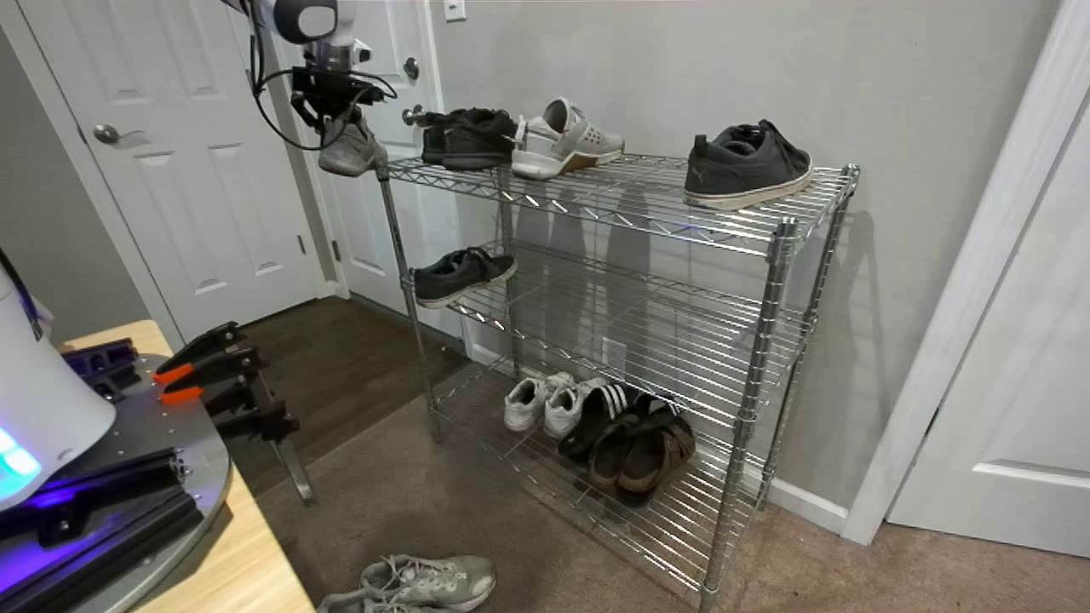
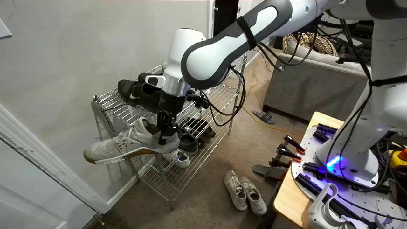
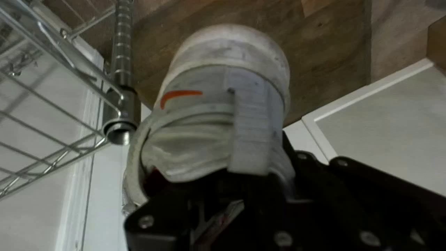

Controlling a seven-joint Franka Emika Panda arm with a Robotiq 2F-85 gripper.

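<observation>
A light grey shoe with an orange swoosh hangs in the air, and my gripper is shut on its heel end. In exterior view 1 the gripper and the held shoe are at the left end of the rack's top shelf, level with it. The wrist view shows the held shoe's heel close up, with the dark fingers against its opening; the fingertips are hidden. A matching pale shoe stands on the top shelf beside a black pair.
The wire rack also carries a dark shoe at the top right, another dark shoe on the middle shelf, and several on the bottom. A rack post is close to the held shoe. Grey shoes lie on the floor.
</observation>
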